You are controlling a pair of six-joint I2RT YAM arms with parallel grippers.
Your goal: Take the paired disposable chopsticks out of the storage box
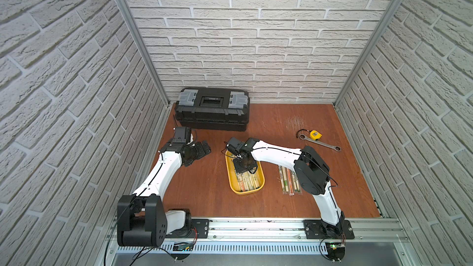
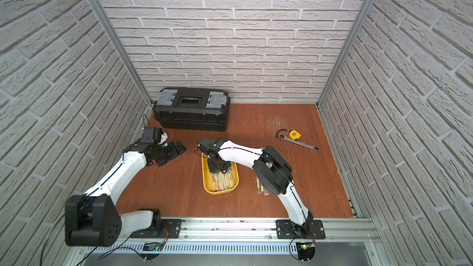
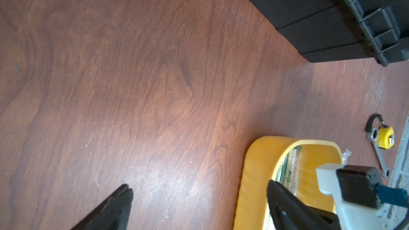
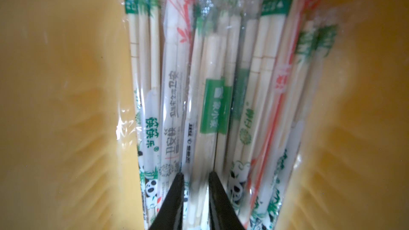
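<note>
The yellow storage box point(image 1: 230, 179) stands mid-table, with several wrapped chopstick pairs point(image 4: 170, 81) lying lengthwise in it, side by side. My right gripper points down inside the box, its fingertips a narrow gap apart. A pair with a green band point(image 4: 213, 106) runs down towards that gap; whether the fingers touch it I cannot tell. To the right of the box, several wrapped pairs point(image 1: 289, 181) lie in a row on the table, partly covered by the right arm. My left gripper is open and empty, left of the box.
A black toolbox point(image 1: 211, 110) fills the back left. At the back right lie a wrench point(image 1: 320, 141) and a yellow tape measure point(image 1: 315, 135). Bare table shows in front of the toolbox and between the left gripper and the box.
</note>
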